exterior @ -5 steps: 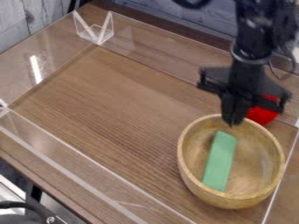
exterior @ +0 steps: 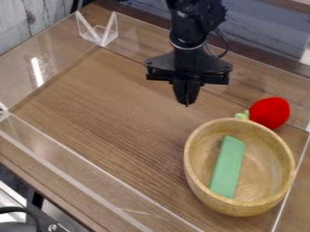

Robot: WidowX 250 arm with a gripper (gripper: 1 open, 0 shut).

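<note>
My gripper (exterior: 187, 90) hangs over the upper middle of the wooden table, shut, with nothing visible between its fingers. To its lower right a round tan bowl (exterior: 264, 190) holds a flat green block (exterior: 227, 166). A red rounded object (exterior: 271, 111) with a small light green part lies just behind the bowl, at the right.
A clear plastic corner piece stands at the back left. The table's left and middle (exterior: 97, 118) are otherwise clear. A dark cable lies at the lower left edge.
My gripper has moved left from above the bowl and red object to the table's middle. The bowl, block and red object look unmoved.
</note>
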